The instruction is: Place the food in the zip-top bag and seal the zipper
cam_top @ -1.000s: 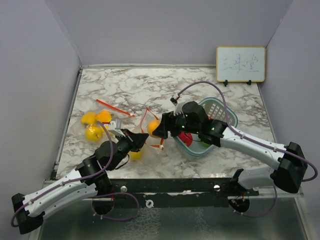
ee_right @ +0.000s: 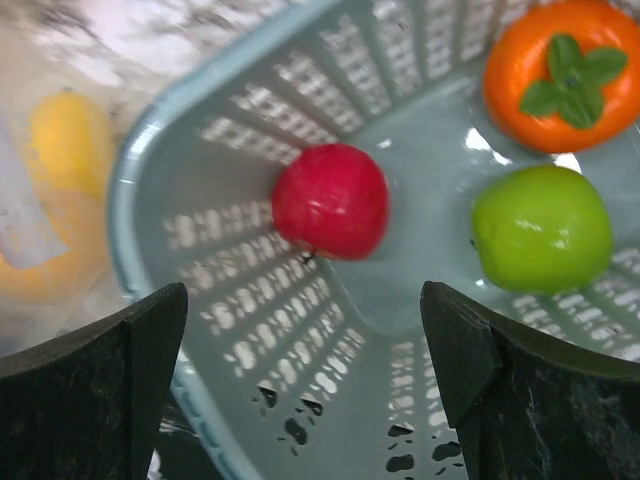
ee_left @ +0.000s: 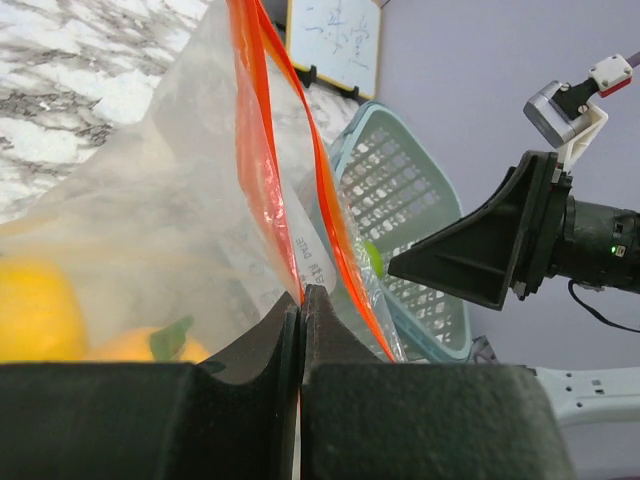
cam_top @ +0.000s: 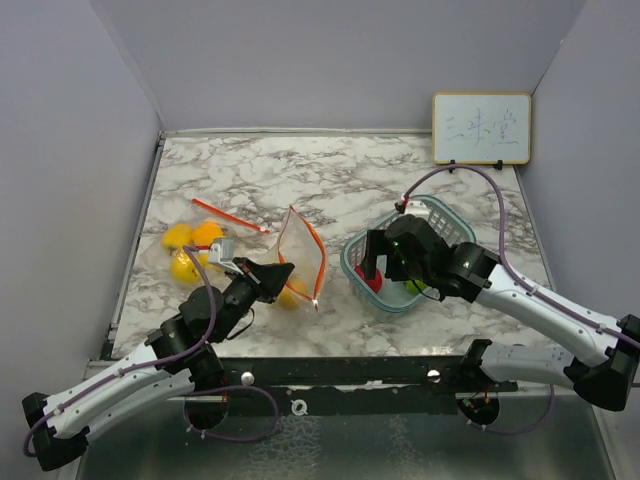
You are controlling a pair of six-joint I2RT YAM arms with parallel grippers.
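Observation:
My left gripper is shut on the edge of an open zip bag [ee_left: 140,230] with orange zipper strips; orange and yellow food [ee_left: 40,310] lies inside. My right gripper hangs open over the plastic basket [ee_right: 150,200], nothing between its fingers. In the basket are a red fruit [ee_right: 330,200], a green fruit [ee_right: 545,225] and an orange fruit with leaves [ee_right: 560,85].
Another bag with yellow and orange food [cam_top: 185,262] lies at the left of the marble table. A small whiteboard [cam_top: 481,128] stands at the back right. The back middle of the table is clear.
My right gripper has moved right from the bag's mouth to over the basket. The orange-yellow food it held a second ago is out of it, with food now in the bag.

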